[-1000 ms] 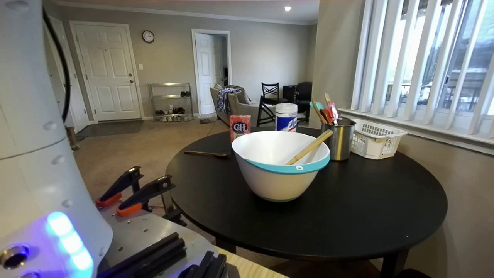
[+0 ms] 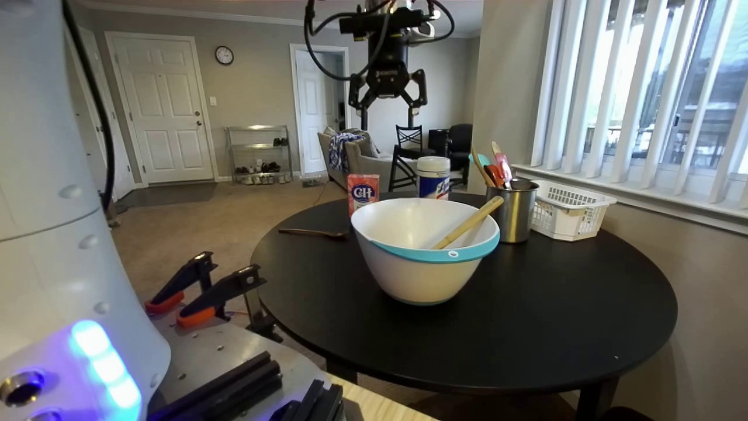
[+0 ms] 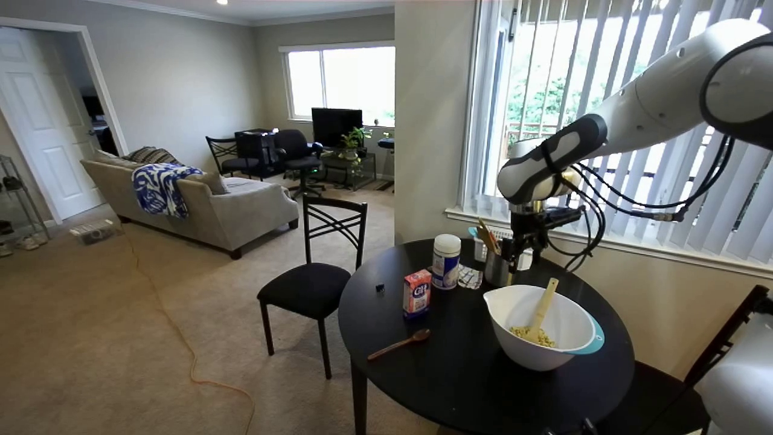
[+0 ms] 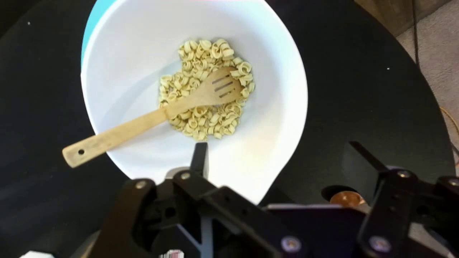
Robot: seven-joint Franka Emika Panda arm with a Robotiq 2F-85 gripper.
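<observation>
My gripper [image 2: 387, 118] hangs open above the far side of the table, pointing down, nothing between its fingers. Below it in the wrist view is a white mixing bowl [image 4: 275, 86] with a teal handle edge. Pale curled pasta [image 4: 202, 71] lies at the bowl's bottom. A slotted wooden spatula [image 4: 137, 127] rests in the pasta, its handle leaning out over the rim. The left finger [image 4: 200, 159] overlaps the bowl's lower rim in that view; the right one is over the table side. Part of a brown wooden spoon [image 3: 398, 344] shows between the fingers, lower down.
On the round black table [image 2: 533, 316] stand a pink C&H box [image 3: 416, 293], a white-capped canister [image 3: 446, 261], a steel utensil pot [image 2: 515, 214] and a white basket [image 2: 571, 210]. The table's near right part is clear.
My gripper has come into exterior view 1 from outside the frame, now above the table's far side. The bowl, spatula and other table items have not moved.
</observation>
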